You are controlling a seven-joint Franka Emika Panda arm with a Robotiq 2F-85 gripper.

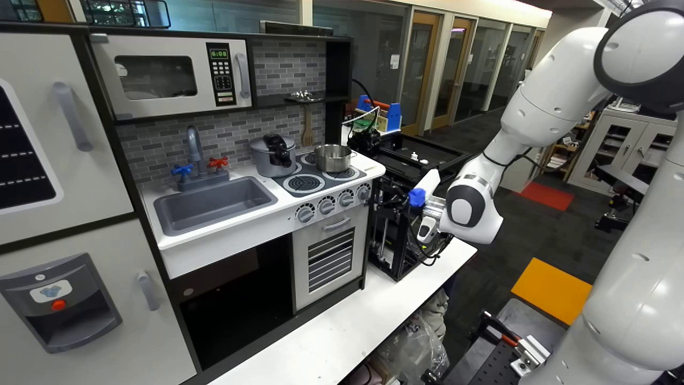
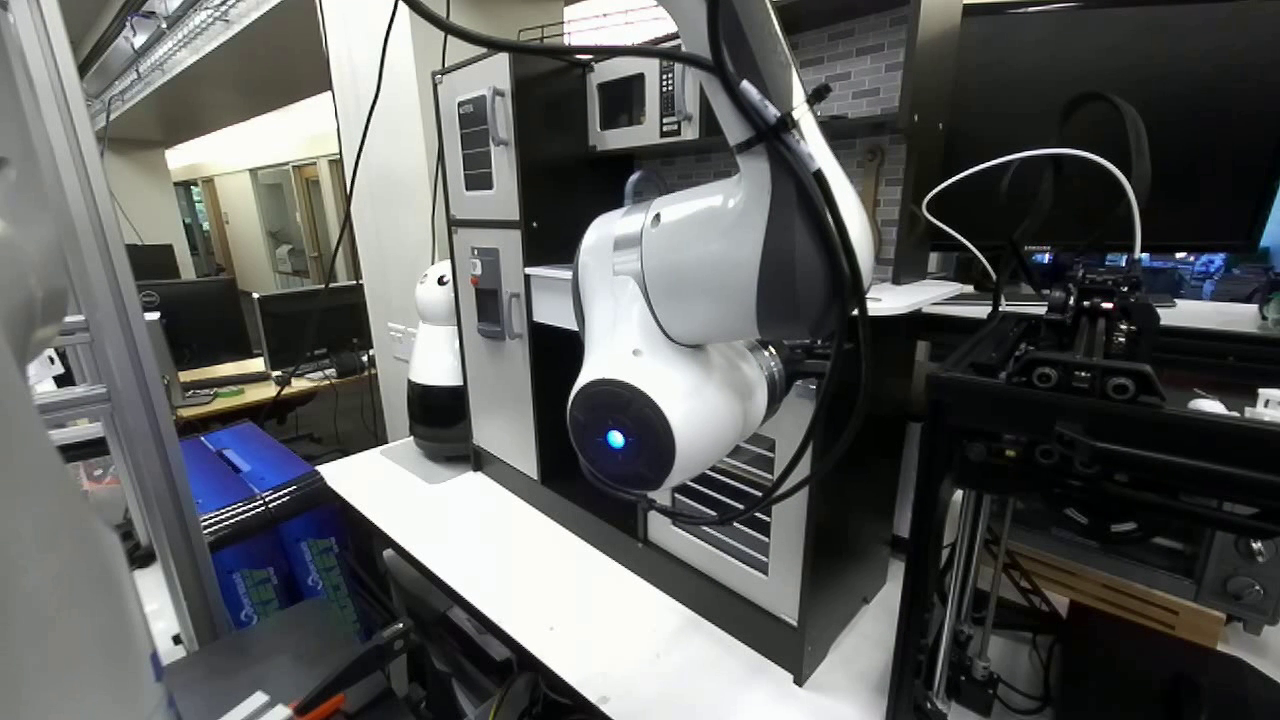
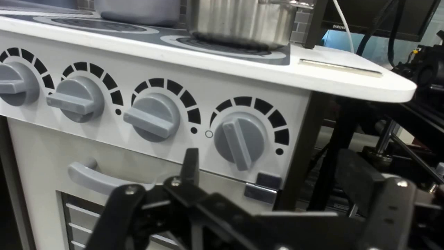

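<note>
In the wrist view, my gripper stands open, its two black fingers wide apart with nothing between them. The rightmost grey stove knob (image 3: 239, 141) shows past the gap, nearer the left finger (image 3: 190, 166); its grip bar is steep, unlike the flatter bars of the neighbouring knob (image 3: 153, 117) and the others. No contact with a knob shows. Exterior view 1 has the wrist of my arm (image 1: 471, 208) to the right of the toy stove, with the fingers hard to make out there. My arm (image 2: 684, 348) covers the gripper in exterior view 2.
A steel pot (image 1: 333, 158) and a grey lidded pot (image 1: 273, 157) stand on the stovetop. Under the knobs is the oven door handle (image 3: 104, 177). A black-framed machine (image 1: 404, 237) is close on the right. The white table (image 1: 320, 343) is clear in front.
</note>
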